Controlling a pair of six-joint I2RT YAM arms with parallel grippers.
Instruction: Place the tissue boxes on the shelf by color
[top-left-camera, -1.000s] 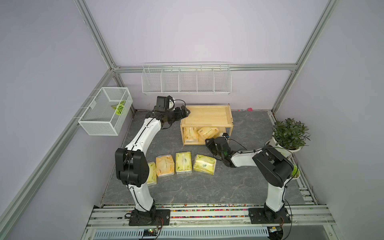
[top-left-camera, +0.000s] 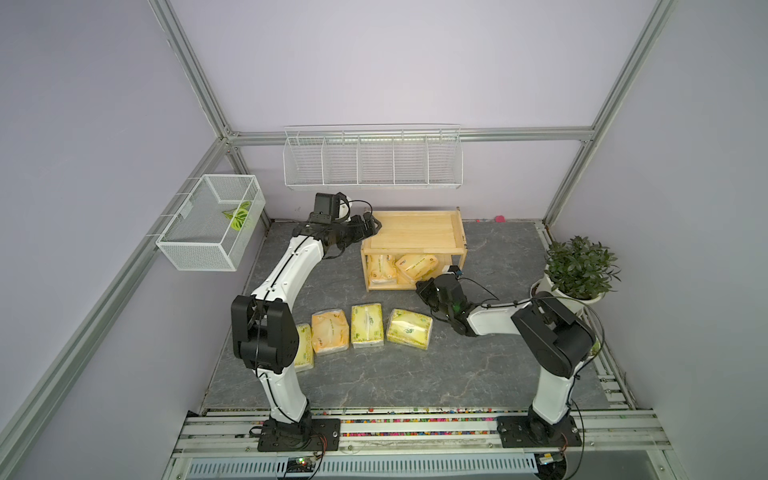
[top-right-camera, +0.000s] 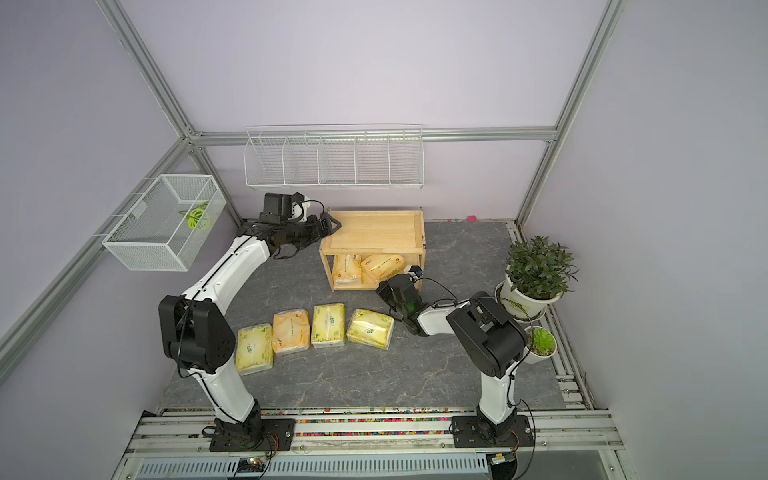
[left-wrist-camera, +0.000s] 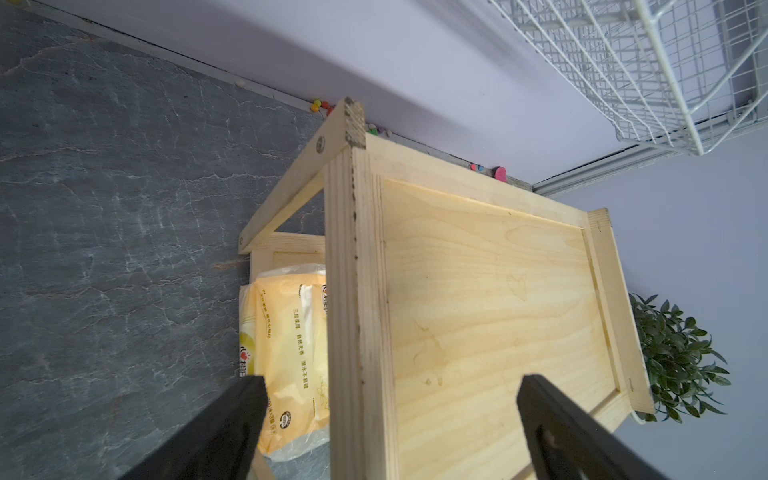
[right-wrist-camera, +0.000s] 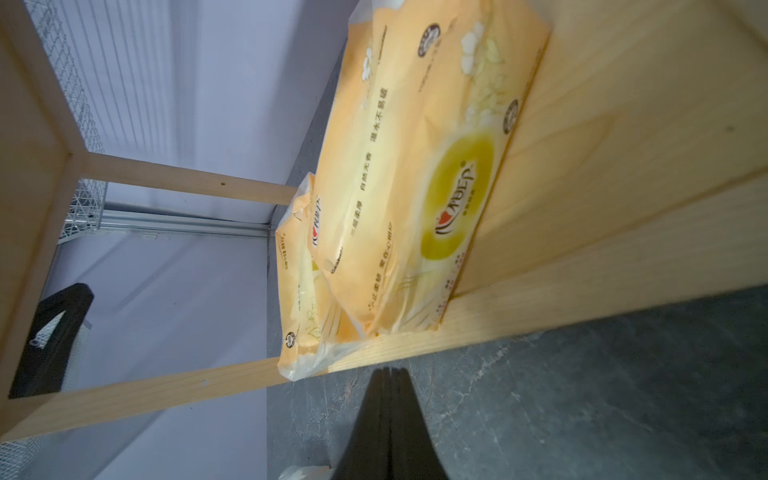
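The wooden shelf (top-left-camera: 419, 232) holds two orange tissue packs on its lower level. One orange pack (top-left-camera: 382, 269) lies at the left end, straight; the other orange pack (top-left-camera: 417, 265) is slanted beside it, and the two touch in the right wrist view. On the table in front lie one orange pack (top-right-camera: 291, 331) and three yellow packs: left (top-right-camera: 255, 349), middle (top-right-camera: 328, 325) and right (top-right-camera: 370, 329). My left gripper is open at the shelf's upper left edge, nothing held. My right gripper is shut and empty before the slanted pack (right-wrist-camera: 400, 160).
The shelf's lower level has bare board right of the slanted pack. A wire rack (top-left-camera: 373, 158) hangs on the back wall, a white basket (top-left-camera: 200, 254) at left. A potted plant (top-left-camera: 581, 268) stands at right. The front right table is otherwise clear.
The left arm and the tissue packs look unchanged.
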